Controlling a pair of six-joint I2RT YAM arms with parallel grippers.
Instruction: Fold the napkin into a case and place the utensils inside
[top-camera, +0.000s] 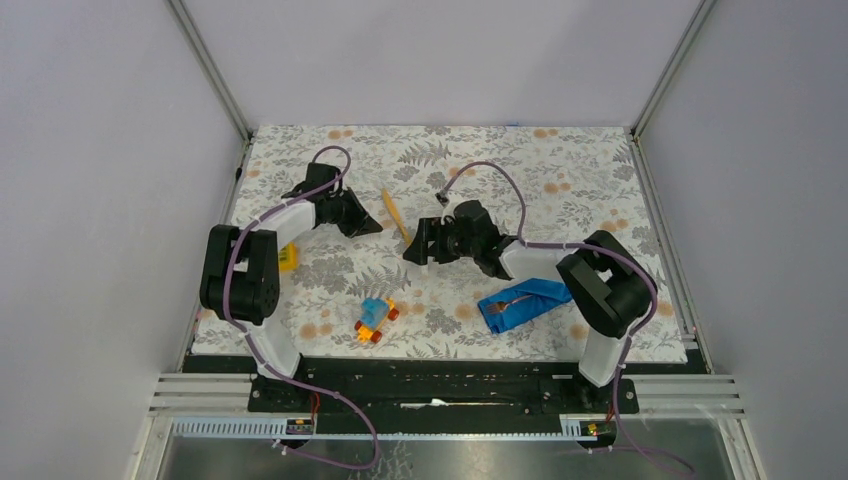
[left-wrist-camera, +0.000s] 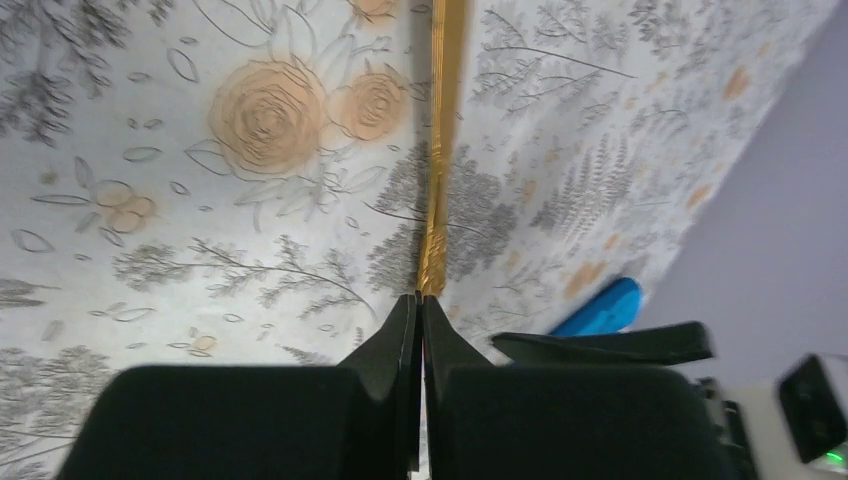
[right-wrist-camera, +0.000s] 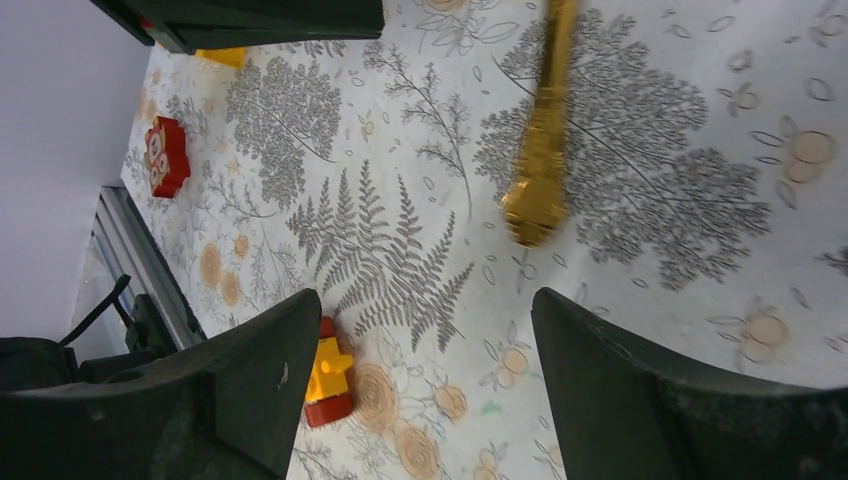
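The golden knife (top-camera: 396, 214) appears slanted between the two grippers. My left gripper (top-camera: 381, 229) is shut, its black fingertips meeting in the left wrist view; the knife (left-wrist-camera: 438, 190) shows beyond them rather than between them. In the right wrist view a gap separates the left fingertips from the knife (right-wrist-camera: 548, 130), whose near end is blurred. Whether it touches the cloth I cannot tell. My right gripper stands open and empty close to the knife's near end. At front right lies the folded blue napkin (top-camera: 545, 291), with the copper-coloured fork (top-camera: 500, 306) on it.
A toy block car (top-camera: 374, 319) stands at the front, left of centre. Beside the left arm sits a yellow block (top-camera: 288, 257); a red block (right-wrist-camera: 168, 157) shows in the right wrist view. The patterned cloth (top-camera: 480, 140) is bare at the back.
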